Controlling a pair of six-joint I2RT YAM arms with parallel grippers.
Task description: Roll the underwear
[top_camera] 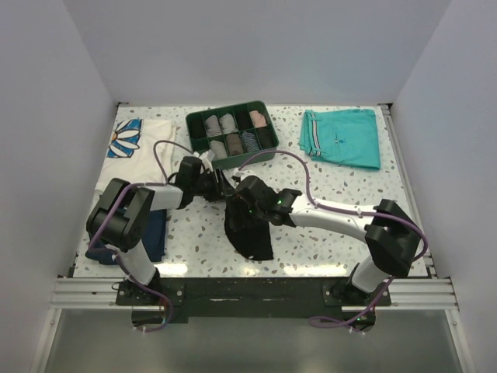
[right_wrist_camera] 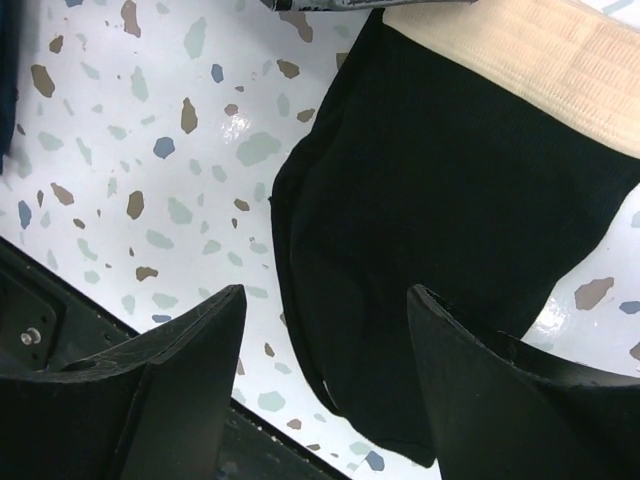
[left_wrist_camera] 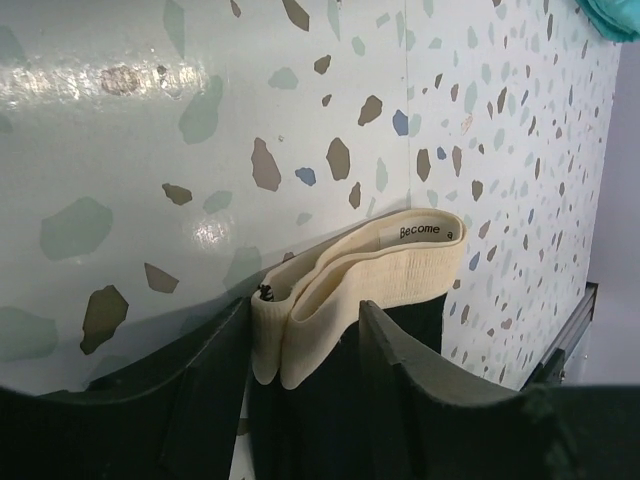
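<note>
Black underwear point(top_camera: 252, 245) with a cream waistband point(left_wrist_camera: 390, 265) lies on the speckled table, its legs toward the front. In the left wrist view the waistband's folded corner stands between the fingers of my left gripper, with a gap still showing around it. My right gripper hovers open above the left edge of the underwear, and nothing is between its fingers. The right wrist view shows the black cloth point(right_wrist_camera: 430, 170) spread flat, one side edge slightly bunched. From the top, the right arm hides the waistband.
A green divided box point(top_camera: 233, 161) of rolled items stands behind. Teal cloth point(top_camera: 342, 138) lies back right, a white flowered cloth point(top_camera: 144, 155) back left, and dark blue cloth point(top_camera: 155, 237) front left. The front right side of the table is clear.
</note>
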